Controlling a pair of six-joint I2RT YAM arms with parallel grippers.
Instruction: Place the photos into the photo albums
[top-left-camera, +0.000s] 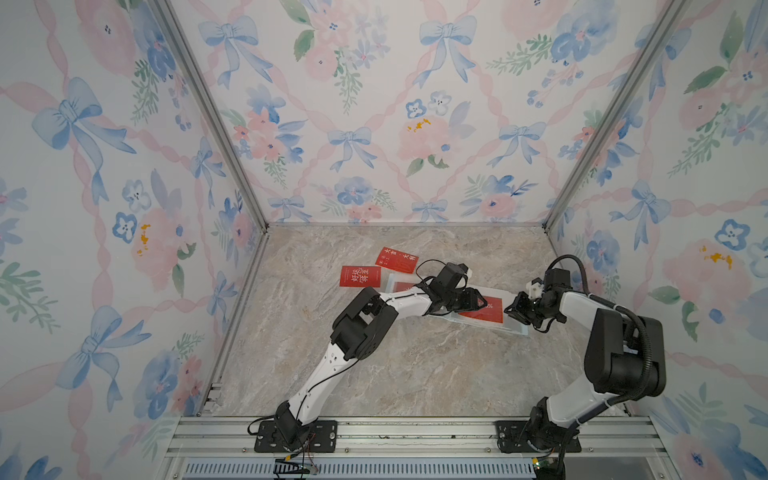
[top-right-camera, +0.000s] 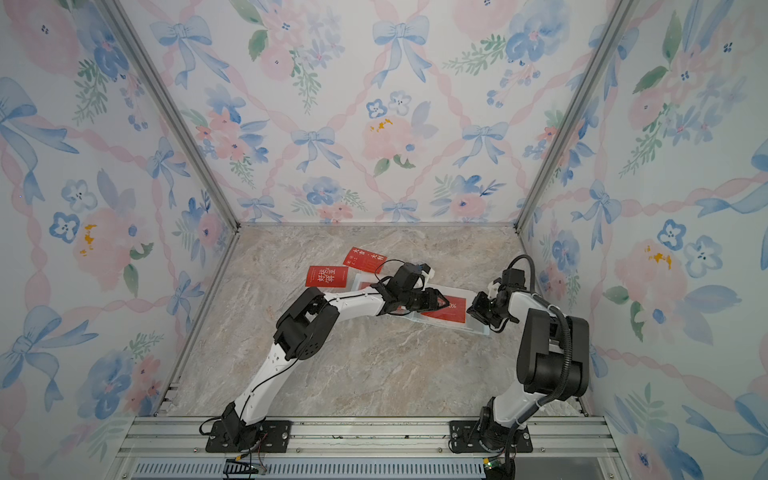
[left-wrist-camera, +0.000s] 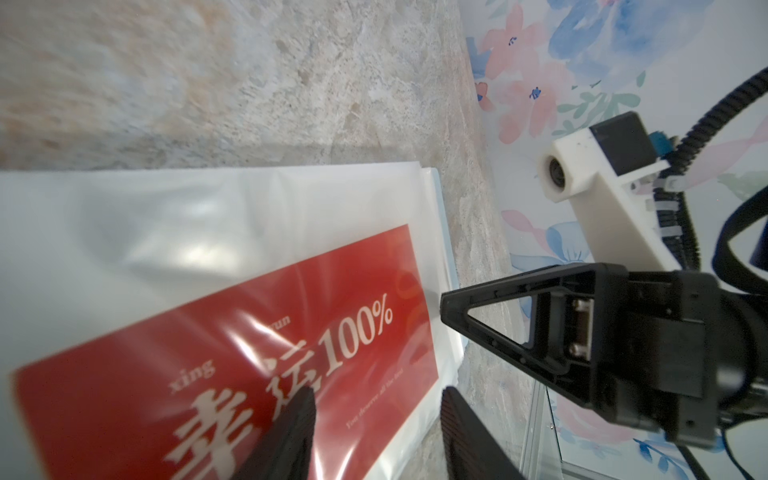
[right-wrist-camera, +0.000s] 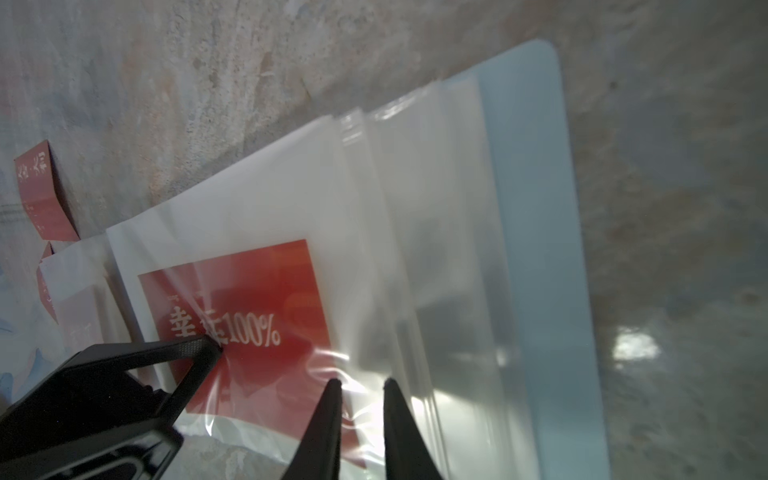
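Observation:
The photo album (right-wrist-camera: 544, 200), with clear sleeves and a pale blue cover, lies open at the centre right. A red card reading 幸运100% (left-wrist-camera: 352, 376) shows inside a sleeve. My left gripper is over the card's left part, fingertips apart, with nothing visible between them. My right gripper hovers at the album's right side, over the sleeve edge beside the card, fingertips slightly apart. Both grippers face each other across the page.
Two red cards (top-left-camera: 360, 275) (top-left-camera: 397, 257) lie behind and left of my left arm. The marble floor at the front and far left is clear. Floral walls enclose the sides and back.

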